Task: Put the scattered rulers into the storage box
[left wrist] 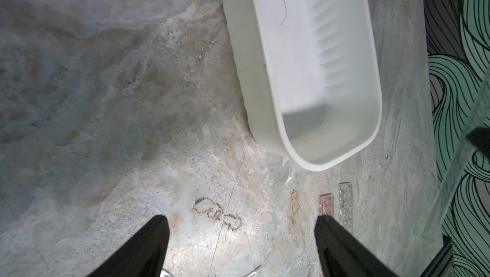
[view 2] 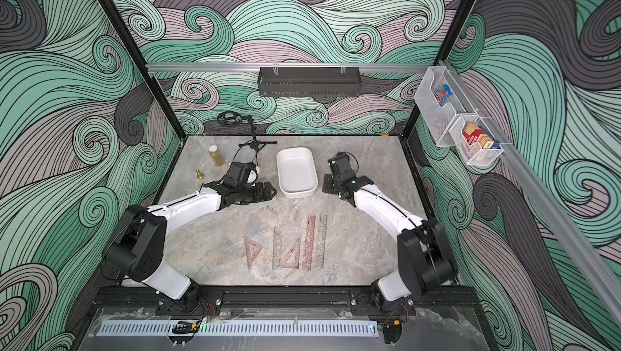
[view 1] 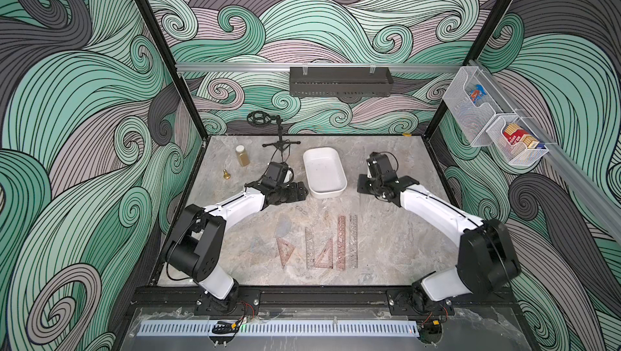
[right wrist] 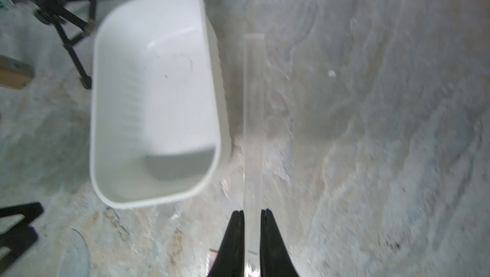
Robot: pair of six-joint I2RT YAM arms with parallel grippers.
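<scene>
In the right wrist view, my right gripper is shut on a narrow clear ruler (right wrist: pixel 253 103), whose far end reaches along the right side of the white storage box (right wrist: pixel 220 139). The box is empty. My left gripper is open with nothing between its fingers, short of the box's near-left corner. On the table lie a red ruler (view 1: pixel 341 242), a clear ruler (view 1: pixel 353 241), another clear ruler (view 1: pixel 309 247), a red set square (view 1: pixel 325 255) and a smaller red triangle (view 1: pixel 284 250).
A black stand (view 1: pixel 280 132) is behind the left gripper, left of the box. A bottle (view 1: pixel 242 155) and a small brass object (view 1: pixel 226 174) sit at the far left. Bare table lies behind the right gripper and at the right front.
</scene>
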